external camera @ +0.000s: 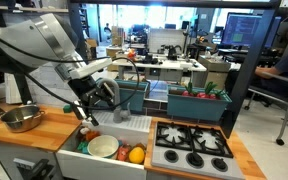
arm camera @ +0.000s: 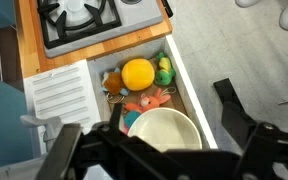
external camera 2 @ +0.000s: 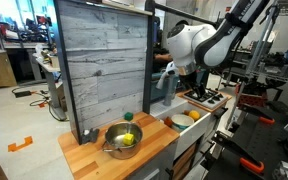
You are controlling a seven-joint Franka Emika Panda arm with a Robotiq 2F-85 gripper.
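My gripper stands open above a drawer-like sink compartment, its two dark fingers wide apart at the bottom of the wrist view. Below, between the fingers, lies a white round bowl (arm camera: 164, 130), apart from them. Beside the bowl, inside the same compartment, are a yellow-orange round item (arm camera: 138, 73), a green and yellow item (arm camera: 164, 70), a brown item (arm camera: 113, 82) and a reddish-orange item (arm camera: 149, 101). Left on the wooden counter, a metal pot (external camera: 22, 118) sits clear of the gripper; a yellow thing (external camera 2: 125, 138) shows inside it.
A stove (external camera: 193, 147) is right of the compartment. A white ribbed drainer (arm camera: 62, 95) and a grey faucet (arm camera: 44, 125) flank it. Behind stand green-blue baskets (external camera: 195, 106), one holding red items. A small green item (external camera 2: 128, 116) is near the pot. A grey panel rises behind the counter.
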